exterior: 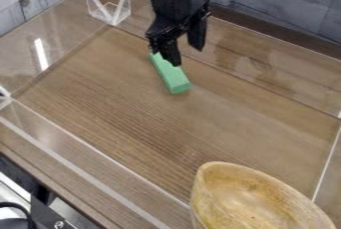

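My gripper (173,44) hangs from the top centre of the camera view, black, just above the upper end of a green block (172,78) lying on the wooden table (120,133). The fingers point down toward the block; whether they are open or shut is hard to tell at this size.
A large pale yellow bowl (253,198) sits at the bottom right. Clear plastic objects stand near the top left and at the left edge. The rest of the tabletop is clear.
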